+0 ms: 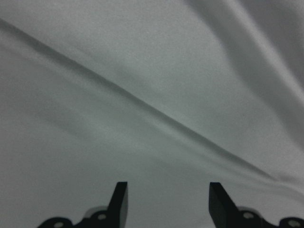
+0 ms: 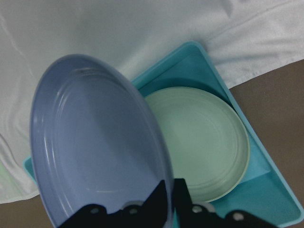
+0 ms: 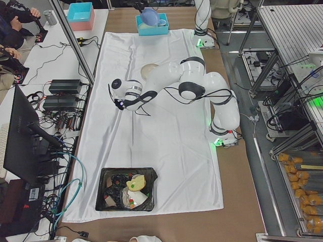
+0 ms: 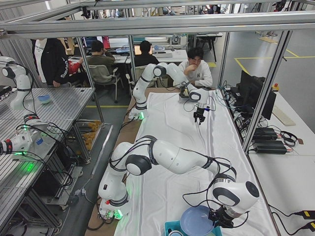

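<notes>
My right gripper is shut on the rim of a blue plate (image 2: 95,133), tilted over a teal bin (image 2: 266,185); a pale green plate (image 2: 204,137) lies in the bin. My left gripper stands open low over the white cloth (image 1: 142,71), nothing between its fingers. In the camera left view a beige round plate (image 3: 150,68) lies on the cloth, partly hidden by the left arm.
A black container (image 3: 103,201) with mixed items sits at one end of the cloth. A monitor (image 3: 22,141) and cables line the side table. The cloth between container and left arm is clear.
</notes>
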